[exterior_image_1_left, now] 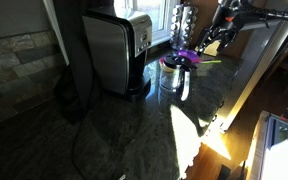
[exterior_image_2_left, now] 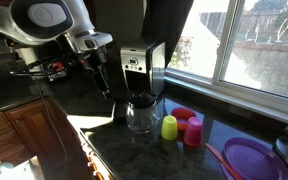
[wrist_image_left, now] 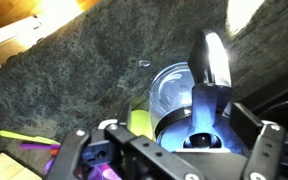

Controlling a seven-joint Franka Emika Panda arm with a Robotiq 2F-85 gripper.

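A glass coffee carafe (exterior_image_2_left: 142,120) with a dark lid stands upright on the dark counter in front of the coffee maker (exterior_image_2_left: 139,68). Its handle (wrist_image_left: 210,75) points up the wrist view, toward the counter's front edge. My gripper (exterior_image_1_left: 213,42) is held above the counter, apart from the carafe in the exterior views. In the wrist view the open fingers (wrist_image_left: 127,128) lie on either side of the carafe's lower part as seen from above, with nothing gripped.
Beside the carafe stand a yellow-green cup (exterior_image_2_left: 169,128), a pink cup (exterior_image_2_left: 193,132) and a red bowl (exterior_image_2_left: 182,114). A purple plate (exterior_image_2_left: 254,158) lies near the window. Bare counter (exterior_image_1_left: 134,135) stretches before the coffee maker.
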